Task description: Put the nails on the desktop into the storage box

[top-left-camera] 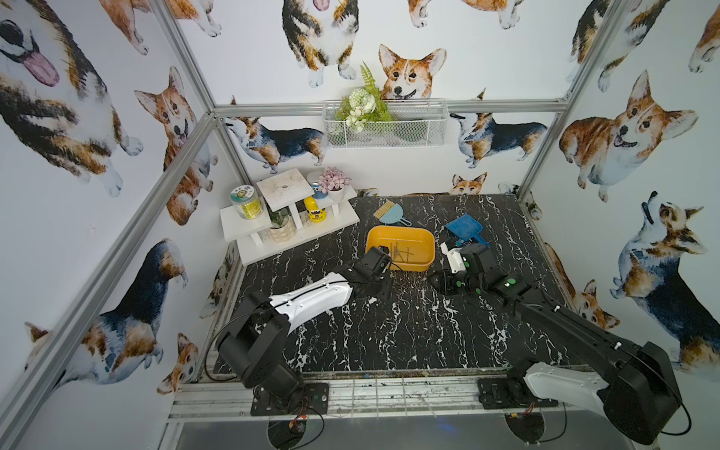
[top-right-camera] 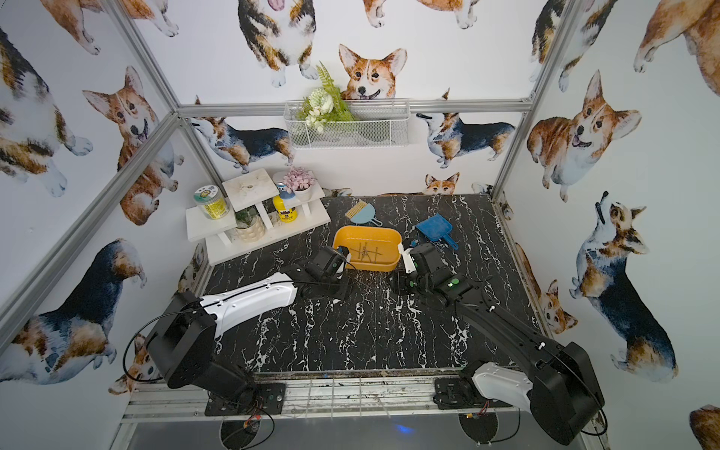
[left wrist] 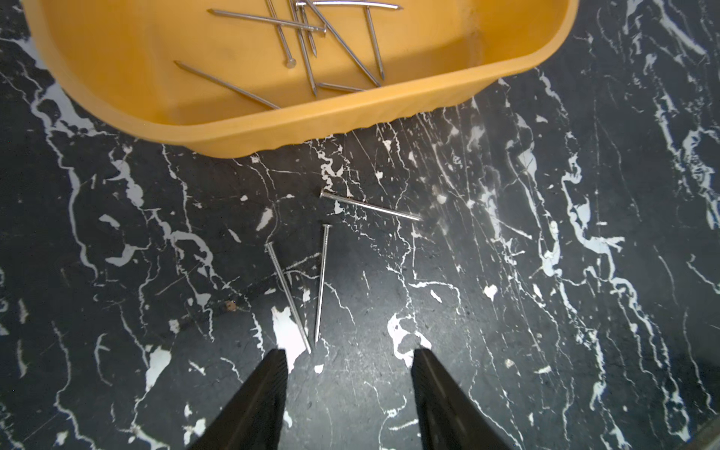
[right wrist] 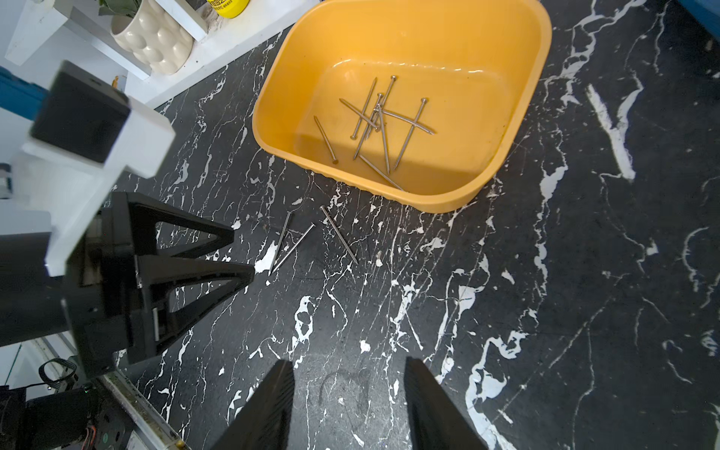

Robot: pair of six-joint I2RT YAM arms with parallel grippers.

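Observation:
In the left wrist view three loose nails lie on the dark marbled desktop: one slanted nail (left wrist: 288, 297), one upright-looking nail (left wrist: 322, 283) close beside it, and a third nail (left wrist: 371, 206) nearer the box. The yellow storage box (left wrist: 300, 127) stands just beyond them, several nails (right wrist: 382, 127) lying inside. My left gripper is above the desktop, fingers apart and empty, with two of the nails just ahead of its tips. From the right, my right gripper stands open over bare desktop, nothing between its fingers.
A blue dustpan (top-left-camera: 465, 227) lies right of the box, and a small brush (top-left-camera: 391, 212) behind it. The white shelf (top-left-camera: 300, 234) with jars and plants occupies the back left. The front of the desktop is clear.

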